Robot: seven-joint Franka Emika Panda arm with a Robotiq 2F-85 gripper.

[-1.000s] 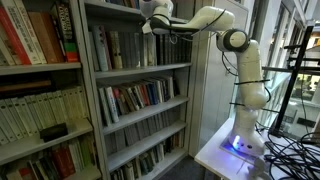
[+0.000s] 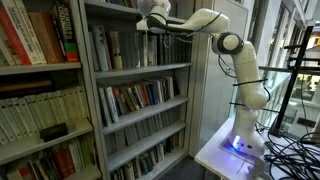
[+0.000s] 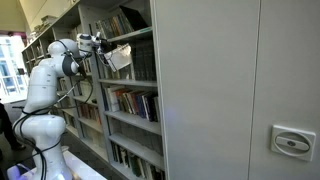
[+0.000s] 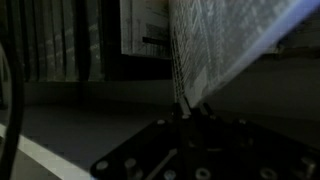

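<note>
In the wrist view, a pale, printed book (image 4: 215,60) rises from between the fingertips of my gripper. The fingers are closed on its lower edge, and the book leans to the right in the picture. Dark books (image 4: 60,40) stand on a shelf at the left of that view. In exterior view 2, a white, flat thing (image 3: 121,61) shows beside the arm's end, near the upper shelves. From exterior view 1, the arm's end (image 2: 155,18) is high up by the bookcase; the fingers are too small to make out there.
The bookcase (image 2: 97,95) has several shelves filled with upright books (image 2: 140,97). A shelf edge (image 4: 50,157) crosses the lower left of the wrist view. The white table (image 2: 222,160) holds the arm's base, with cables beside it. A tall, pale panel (image 3: 208,90) borders the shelves.
The arm's end has shifted slightly upward near the top shelves. The shelves and their books look the same.
</note>
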